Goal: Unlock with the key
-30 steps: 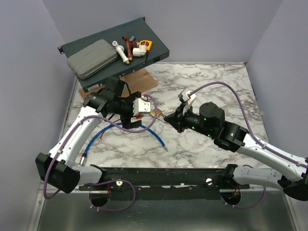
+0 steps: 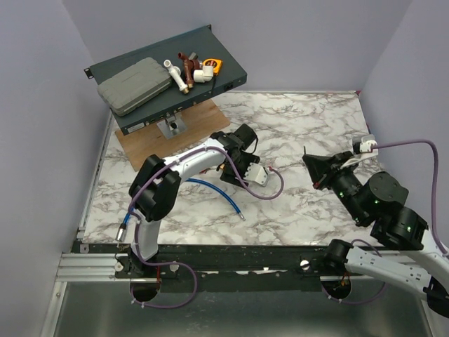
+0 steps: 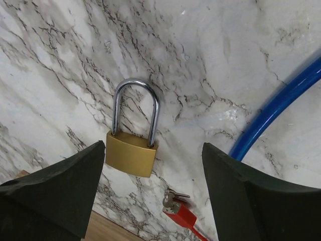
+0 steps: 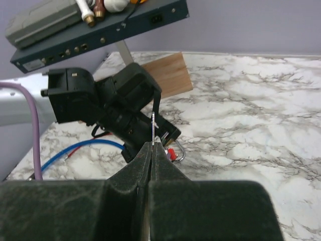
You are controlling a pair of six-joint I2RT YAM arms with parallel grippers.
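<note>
The brass padlock lies on the marble with both legs of its long shackle meeting the body. Just below it in the left wrist view are small silver keys beside a red tag. My left gripper hovers over the padlock, its fingers apart and gripping nothing. From above, the left arm covers most of the lock. Well to the right, my right gripper is raised and shut, with a thin metal strip sticking out of its tips; I cannot tell exactly what it is.
A blue hose curves across the marble near the left arm. Behind it stands a raised dark shelf on a wooden board, bearing a grey case and pipe fittings. Marble at the back right is clear.
My right gripper has moved away from beside the padlock, rightward and slightly up the picture. The left gripper has shifted to the right, to over the lock.
</note>
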